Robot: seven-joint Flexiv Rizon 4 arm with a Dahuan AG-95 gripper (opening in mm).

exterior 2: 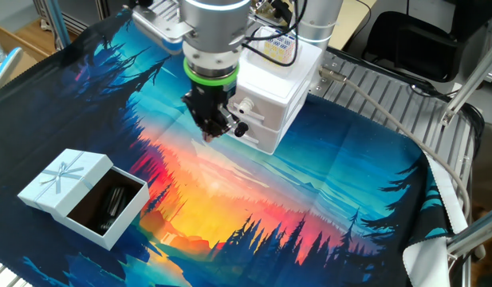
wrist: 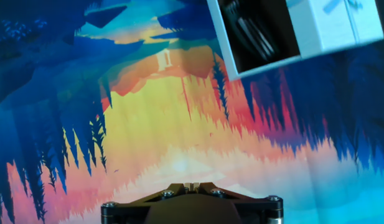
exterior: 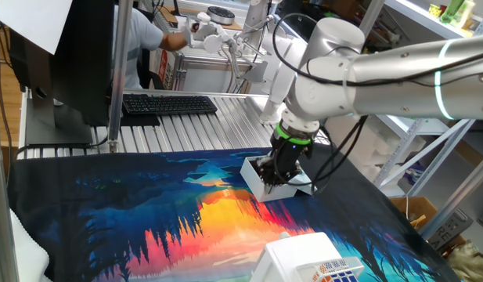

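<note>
My gripper is at the bottom of the wrist view, its fingertips together and nothing visible between them. Exterior view 2 has the gripper [exterior 2: 207, 137] pointing down above the cloth, in front of a white drawer unit [exterior 2: 265, 131]. A pale gift box [exterior 2: 132, 219] stands well away from it, with its ribboned lid [exterior 2: 66, 179] shifted to one side. Dark slender items [exterior 2: 114, 202] lie inside the uncovered part; what they are cannot be made out. In exterior view 1 the arm hides part of the box [exterior: 261, 188].
A colourful landscape cloth [exterior 2: 206, 203] covers the table and is bare between box and drawer unit. The drawer unit's small knob [exterior 2: 246, 104] faces the gripper side. A keyboard [exterior: 169, 104] and a person sit beyond the table in exterior view 1.
</note>
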